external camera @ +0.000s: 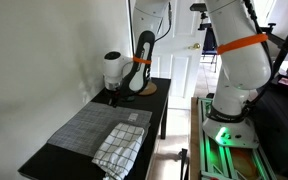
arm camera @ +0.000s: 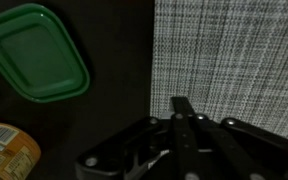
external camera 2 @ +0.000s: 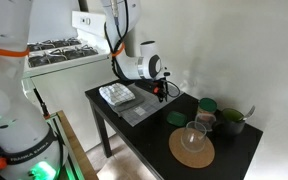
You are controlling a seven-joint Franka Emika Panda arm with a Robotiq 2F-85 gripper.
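My gripper is shut, with nothing visible between its fingers. In the wrist view it stands over a grey woven mat (arm camera: 229, 65), just inside its edge. A green shallow dish or lid (arm camera: 38, 54) lies to its upper left, apart from it. Exterior view 2 has the gripper (external camera 2: 164, 95) at the far side of the table, over the mat (external camera 2: 142, 107), with the green piece (external camera 2: 176, 118) on the near side. A checked cloth (external camera: 118, 150) is spread over the mat's near end in exterior view 1.
An orange-labelled can (arm camera: 9, 150) stands at the wrist view's lower left. A clear glass vessel (external camera 2: 196, 132) sits on a round wooden board (external camera 2: 189, 153); a dark pot (external camera 2: 230, 122) is behind it. The wall runs along the table's back. Bare table lies around the board.
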